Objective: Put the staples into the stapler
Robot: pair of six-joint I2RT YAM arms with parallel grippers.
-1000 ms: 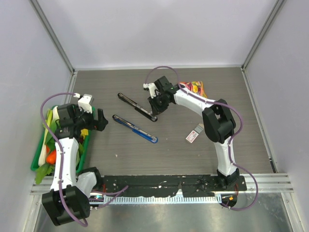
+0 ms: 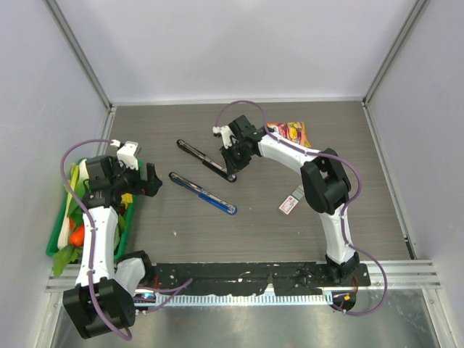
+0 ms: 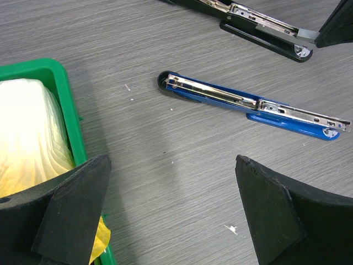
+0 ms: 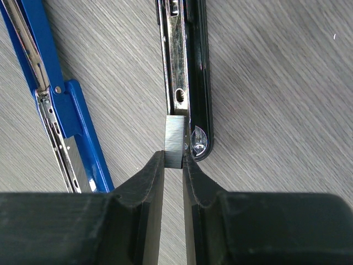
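Observation:
A black stapler (image 2: 199, 156) lies open flat on the table, and a blue stapler (image 2: 203, 194) lies open nearer the front. My right gripper is shut on a silver strip of staples (image 4: 174, 138), held over the end of the black stapler's rail (image 4: 177, 66), beside its anvil end. Whether the strip rests in the channel is hard to tell. My left gripper hangs open with nothing between its fingers, by the green basket at the left.
The green basket (image 3: 69, 116) holds vegetables. A small staple box (image 2: 288, 205) lies at the right, and a colourful bag (image 2: 293, 132) at the back right. The table's front middle is clear.
My right gripper has shifted very slightly at the black stapler's end. The left arm and the staplers look unmoved.

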